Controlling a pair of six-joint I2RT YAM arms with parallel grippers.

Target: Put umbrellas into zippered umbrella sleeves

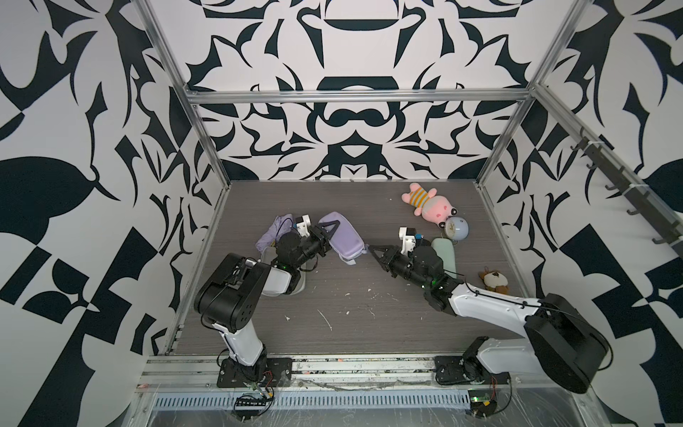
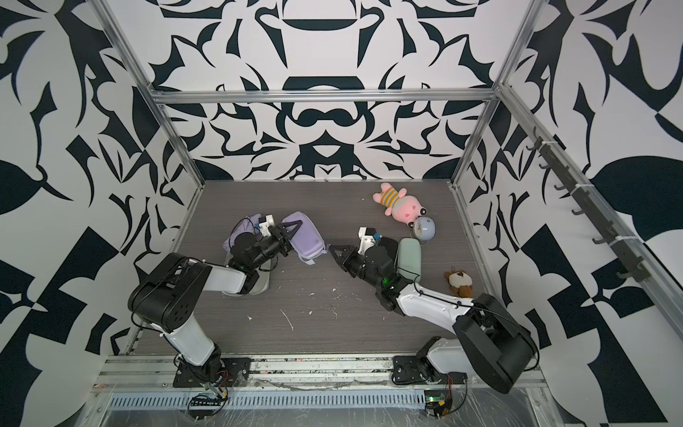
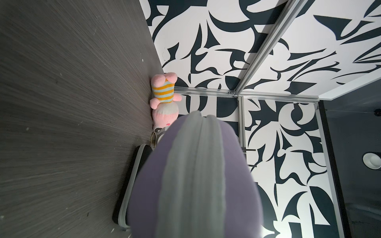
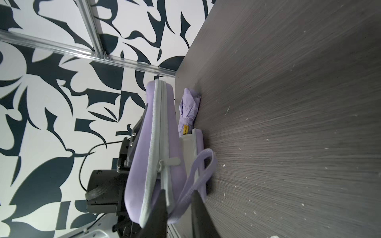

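A lilac zippered sleeve (image 1: 345,238) is held up in my left gripper (image 1: 330,229), which is shut on it; in the left wrist view its grey zip (image 3: 192,174) fills the lower middle. My right gripper (image 2: 333,250) is at the sleeve's right end, its fingertips close to the looped strap (image 4: 206,166); in the right wrist view they are blurred, and whether they hold the strap is unclear. A lilac folded umbrella (image 4: 188,109) lies on the table at the left, partly hidden by my left arm in the top views.
A pink striped plush (image 1: 430,206), a grey-blue ball (image 1: 456,228), a mint case (image 2: 409,256) and a brown plush (image 2: 459,283) lie at the right. A pale object under my left arm is partly hidden. The centre front is clear.
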